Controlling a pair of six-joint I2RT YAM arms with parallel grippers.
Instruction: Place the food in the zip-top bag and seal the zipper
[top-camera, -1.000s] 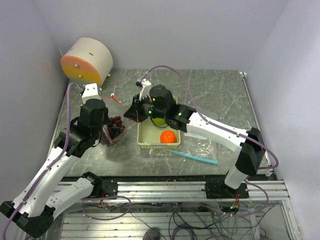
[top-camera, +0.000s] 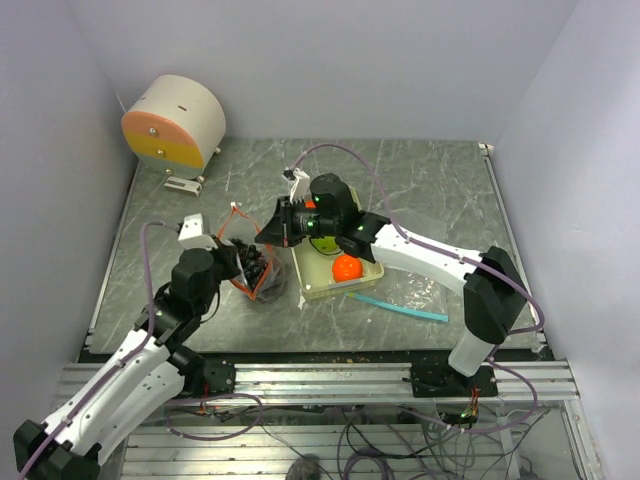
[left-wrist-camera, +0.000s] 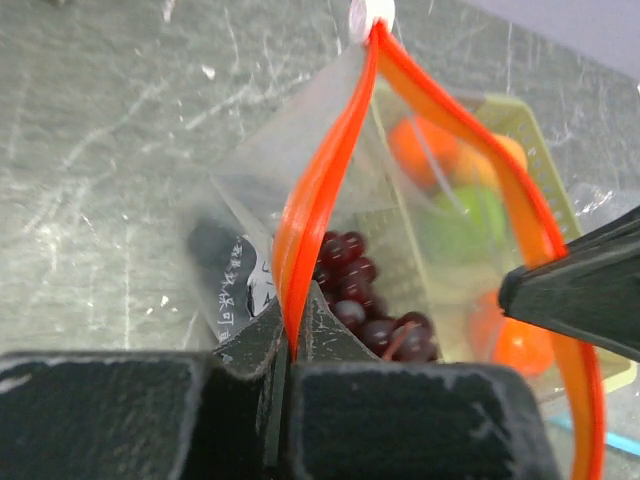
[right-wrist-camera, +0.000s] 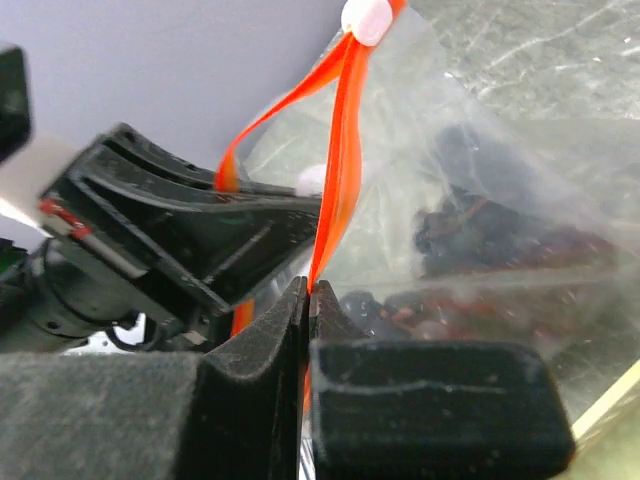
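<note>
The zip bag with orange zipper stands open between both grippers, holding dark red grapes. My left gripper is shut on one side of the zipper, seen in the left wrist view. My right gripper is shut on the other side of the orange zipper strip. A light green tray beside the bag holds an orange fruit, a green one and more orange fruit, partly hidden by the right arm.
A flat clear bag with blue zipper lies at the right. A cream cylinder box stands at the back left. The left front of the grey table is mostly clear.
The left gripper and bag have shifted right and toward the front over the last second. The right gripper is slightly lower than about a second ago, and the tray now sits further right.
</note>
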